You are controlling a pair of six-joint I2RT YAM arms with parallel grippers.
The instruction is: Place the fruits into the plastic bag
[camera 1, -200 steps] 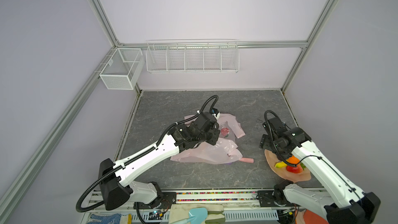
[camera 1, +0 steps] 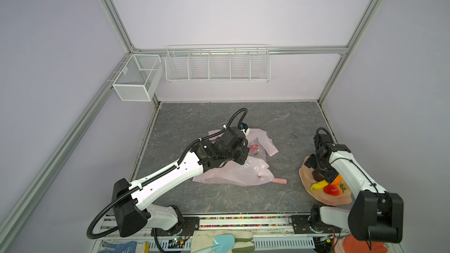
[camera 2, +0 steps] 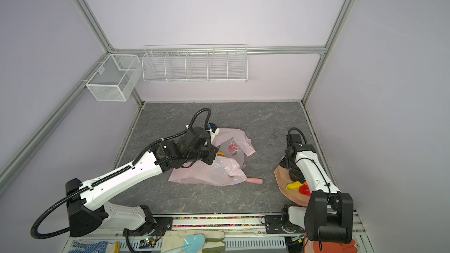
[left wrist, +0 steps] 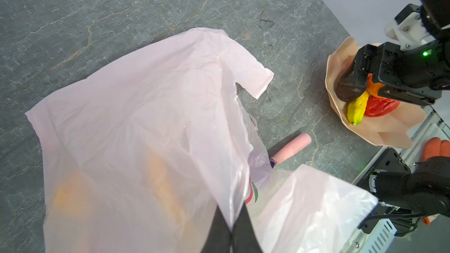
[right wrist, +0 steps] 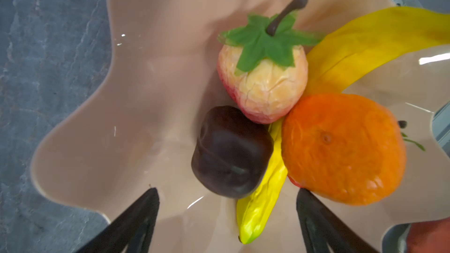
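Observation:
A translucent pink plastic bag (left wrist: 154, 107) lies mid-table. My left gripper is shut on the edge of its film, which rises to the fingertips. Blurred orange-yellow shapes show through the bag. At the right, a beige wavy-edged bowl (right wrist: 154, 79) holds a dark round fruit (right wrist: 232, 152), a pale strawberry-like fruit (right wrist: 264, 75) with green leaves, an orange (right wrist: 344, 147), yellow bananas (right wrist: 370, 46) and a red fruit (camera 1: 333, 189). My right gripper is open over the bowl, its fingers apart near the dark fruit and empty.
A pink handle-like stick (left wrist: 291, 149) pokes out beside the bag. White wire baskets (camera 1: 218, 64) hang on the back wall. Bare grey table (camera 1: 290, 126) lies behind the bowl and between it and the bag.
My right arm has swung over the bowl from its far left rim, moving right and toward the front. The left arm and bag stay nearly still.

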